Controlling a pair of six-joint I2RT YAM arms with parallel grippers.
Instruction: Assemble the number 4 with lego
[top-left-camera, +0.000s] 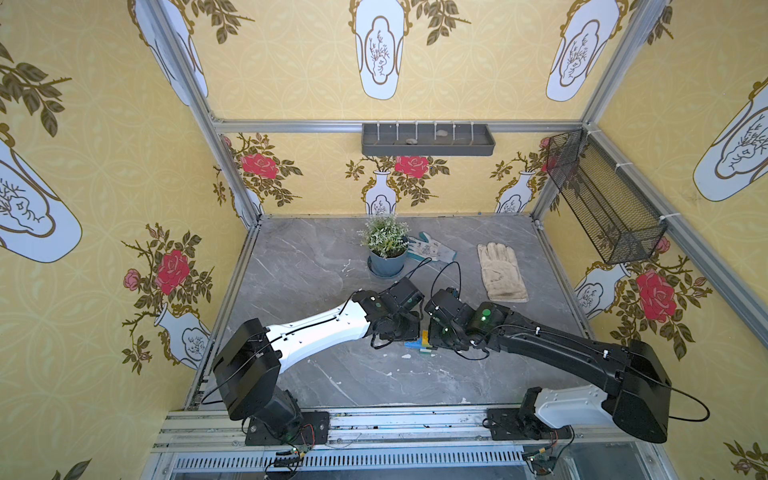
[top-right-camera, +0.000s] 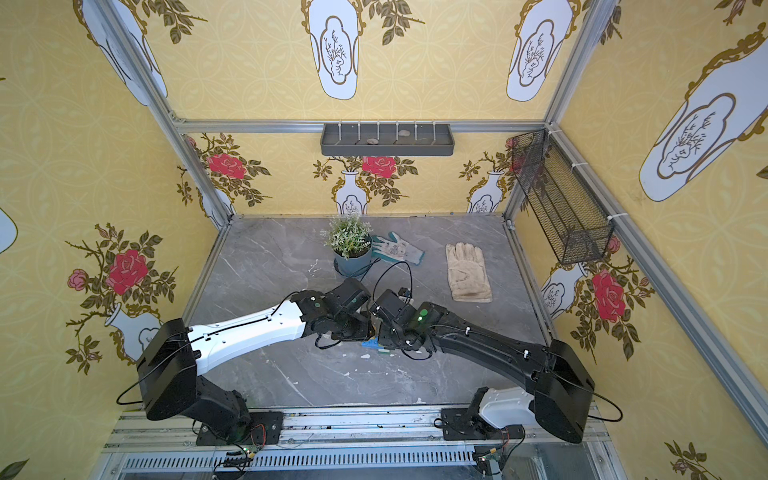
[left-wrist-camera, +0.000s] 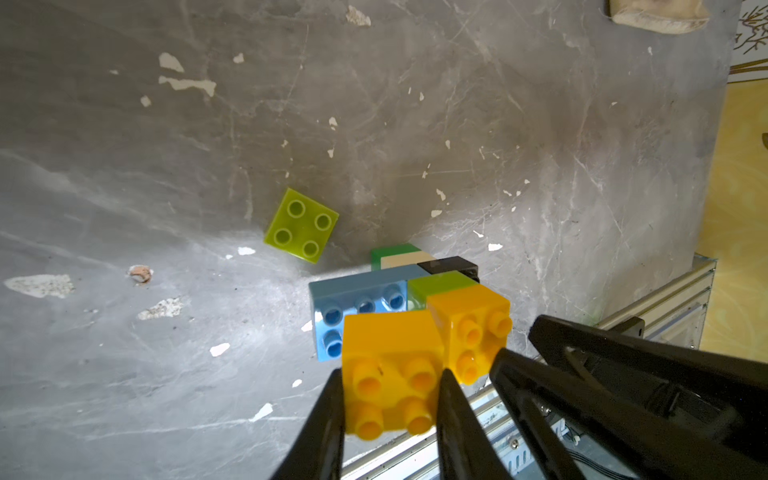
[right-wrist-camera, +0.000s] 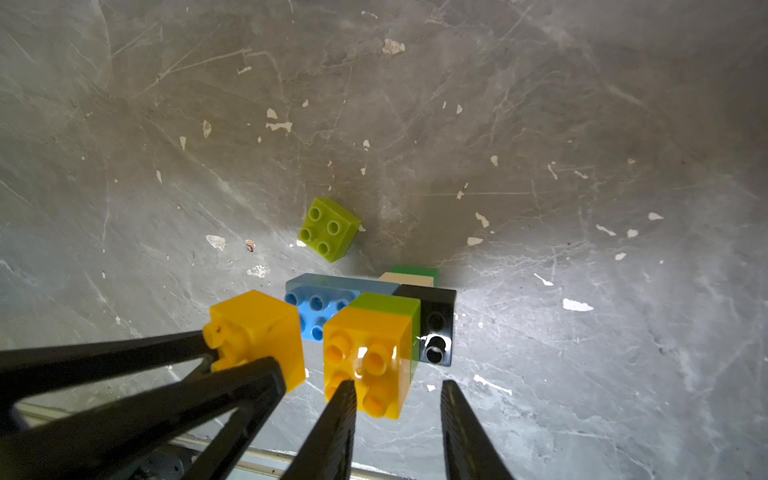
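Observation:
In the left wrist view my left gripper is shut on a yellow four-stud brick, held over a blue brick. Beside it, a build of blue, black, lime and green-and-cream bricks, topped by a second yellow brick, lies on the grey worktop. My right gripper stands part open at that second yellow brick, its left finger overlapping the brick's lower edge in the right wrist view. A loose lime brick lies just behind the build.
A potted plant, a blue-white glove and a beige glove lie at the back of the worktop. A wire basket hangs on the right wall. The worktop's sides are clear.

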